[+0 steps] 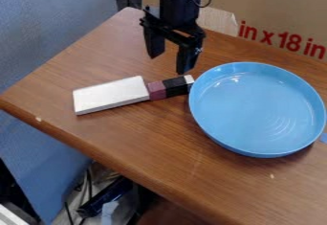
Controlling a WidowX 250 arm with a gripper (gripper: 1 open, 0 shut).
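Note:
My black gripper (170,58) hangs over the back middle of the wooden table, open, with nothing between its two fingers. Below it and a little toward the front lies a flat cleaver-shaped item with a silver blade (111,96) and a short handle (170,87) in dark red and black. A round blue plate (257,111) rests to the right, beside the handle's end.
A cardboard box (274,23) with red printing stands behind the table. Bare tabletop (205,186) spreads in front and at the back left. The table's left edge drops off beside a grey-blue surface (52,28).

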